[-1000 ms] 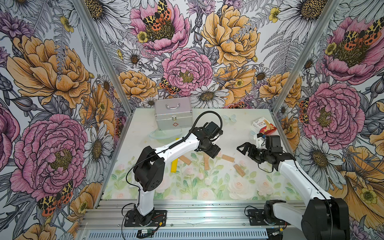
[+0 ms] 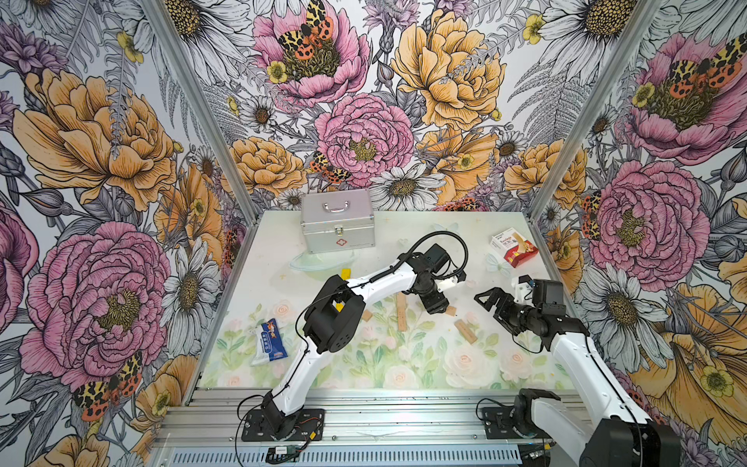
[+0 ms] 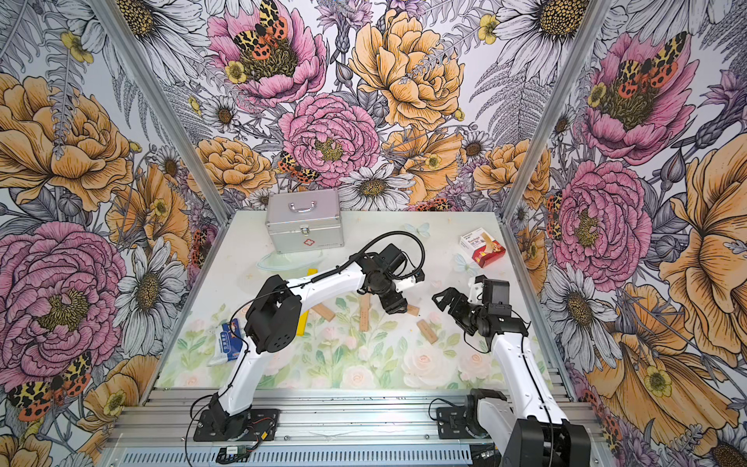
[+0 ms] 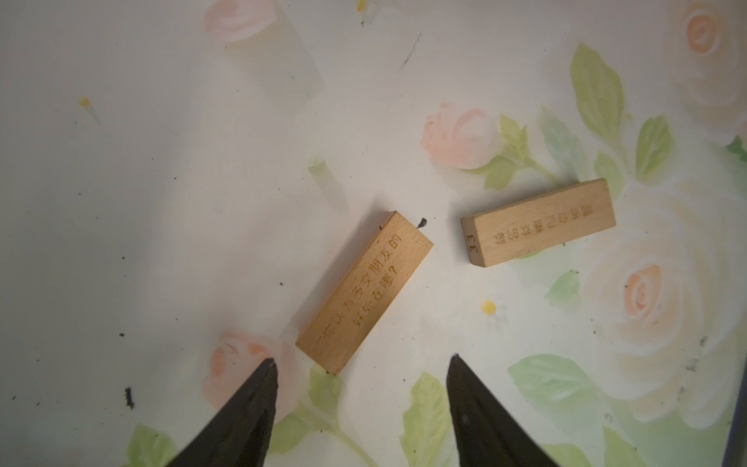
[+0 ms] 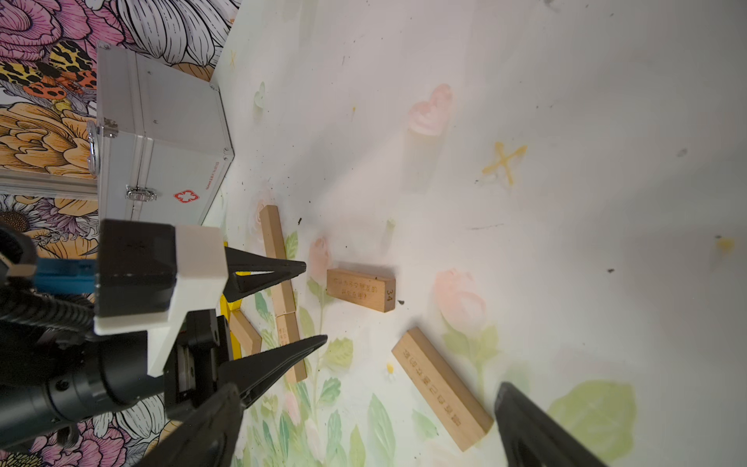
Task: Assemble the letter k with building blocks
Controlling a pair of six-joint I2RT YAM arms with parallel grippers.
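Two wooden blocks lie apart below my left gripper, which is open with nothing between its fingers: a tilted near block [image 4: 365, 292] just beyond the fingertips and another block [image 4: 538, 223] to its right. In the right wrist view the left gripper's fingers [image 5: 268, 264] hover beside the block marked 34 [image 5: 365, 289]. My right gripper is open and empty, with a slanted block [image 5: 442, 389] beneath its view. Farther left, three blocks form a straight line [image 2: 401, 311], and a slanted block [image 3: 323, 312] lies left of it.
A yellow strip [image 3: 302, 322] lies left of the blocks, partly behind the left arm. The silver case [image 2: 338, 223] stands at the back left, a red-and-white box [image 2: 513, 247] at the back right. A blue packet [image 2: 271, 340] lies front left. The front middle is clear.
The left arm has swung right, from above the straight line of blocks to over the block beside it, now partly covering it. My right gripper has shifted slightly right. The blocks look unmoved.
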